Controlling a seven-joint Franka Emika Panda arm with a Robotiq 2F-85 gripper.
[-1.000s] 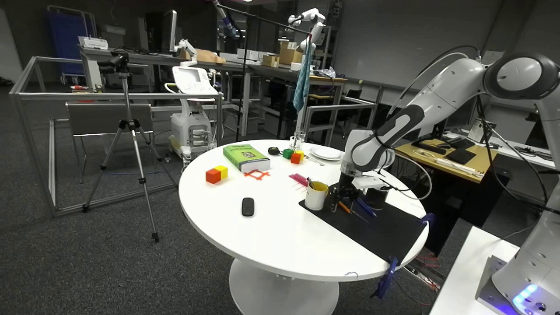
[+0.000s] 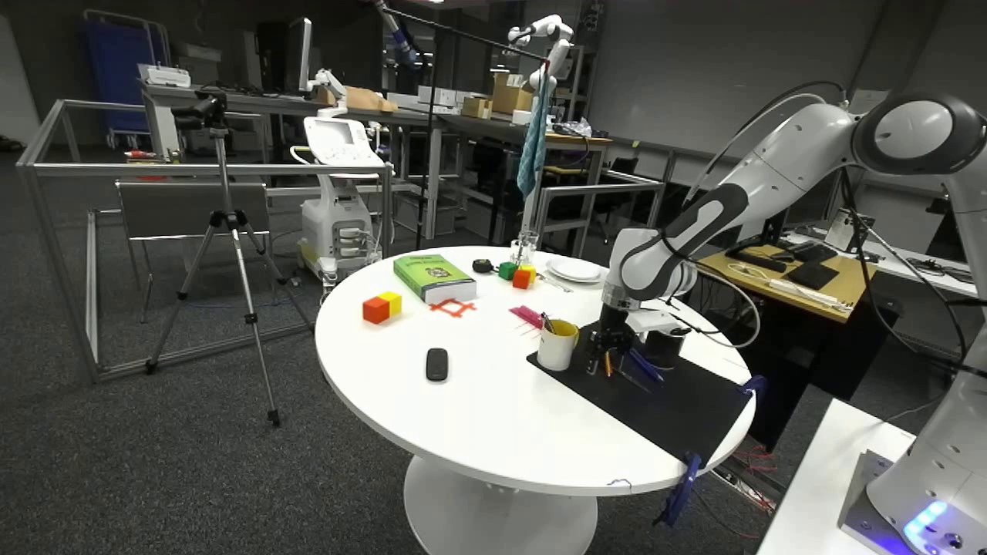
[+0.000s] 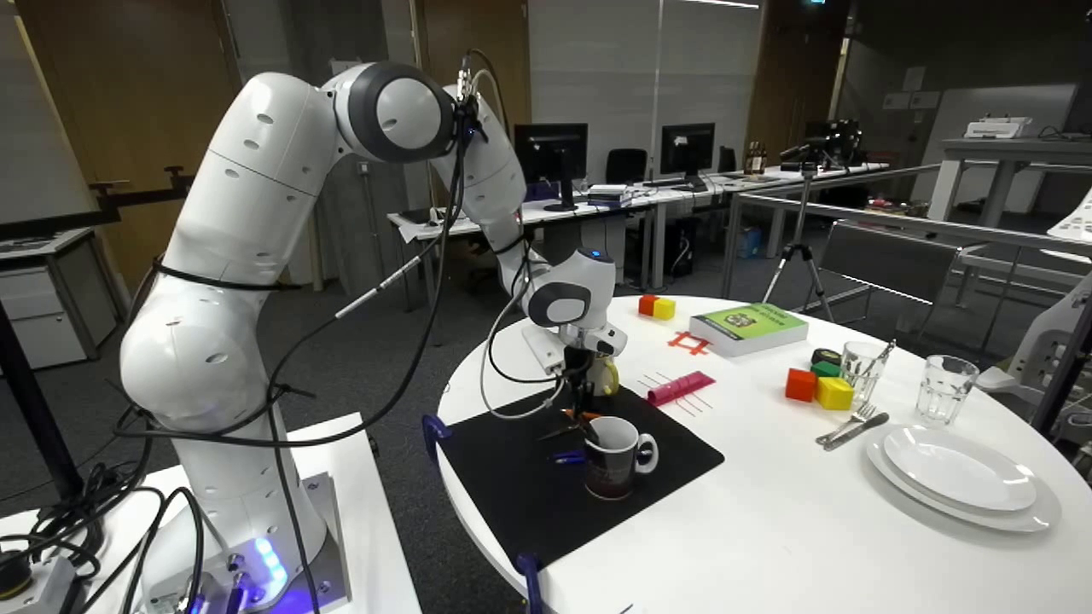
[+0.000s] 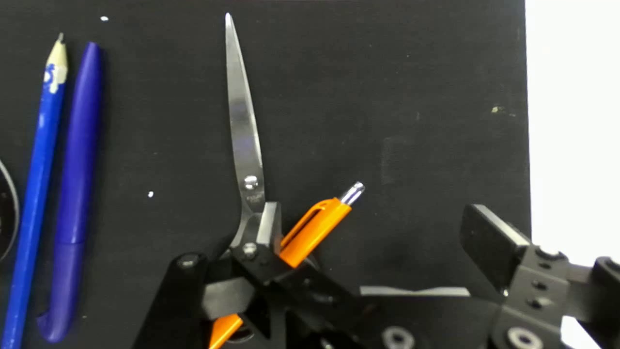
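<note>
In the wrist view my gripper stands wide open low over the black mat (image 4: 401,104), with bare mat between its fingertips. An orange pen (image 4: 317,230) lies slantwise under the left finger, its silver end poking out on the inner side and its middle hidden. Scissors (image 4: 242,116) lie just left of that finger, blade pointing away, handles mostly covered. Farther left, a blue pencil (image 4: 35,203) and a dark blue pen (image 4: 76,174) lie side by side. In exterior view 1 the gripper (image 2: 607,350) is down beside a white mug (image 2: 557,346) with a yellow inside.
A dark-bottomed mug (image 3: 611,459) stands on the mat's other side. Beyond the mat are a pink object (image 3: 680,388), a green book (image 3: 749,327), coloured blocks (image 3: 801,385) and plates (image 3: 958,471). The table's front in exterior view 1 is mostly clear, apart from a black mouse (image 2: 436,364).
The orange pen has turned on the mat, from slanting in exterior view 1 to nearly upright there. My gripper has shifted very slightly; the mugs have stayed put.
</note>
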